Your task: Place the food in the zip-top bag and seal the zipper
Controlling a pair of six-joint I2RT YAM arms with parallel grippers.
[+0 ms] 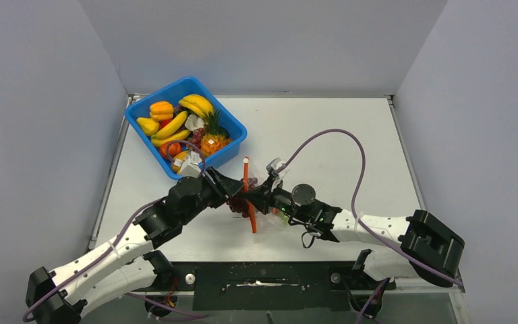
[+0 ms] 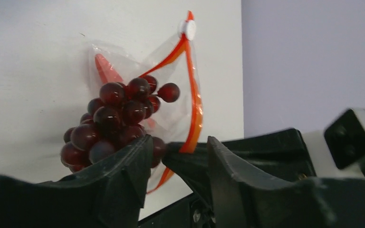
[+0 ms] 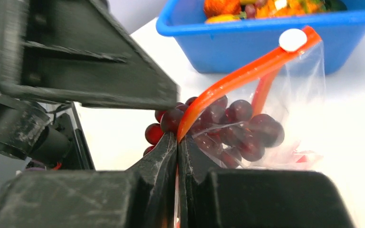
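A clear zip bag with an orange zipper rim and white slider is held by my right gripper, shut on the rim. The bunch of dark red grapes straddles the bag's mouth: in the right wrist view some grapes show behind the clear film and others hang outside the rim. My left gripper is open beside the bunch, its fingers spread with no grip on the grapes. A reddish-orange item shows through the film.
A blue basket of several fruits and vegetables stands at the back left, close behind the bag. Both gripper tips nearly meet at the bag's mouth. White table lies bare to the right.
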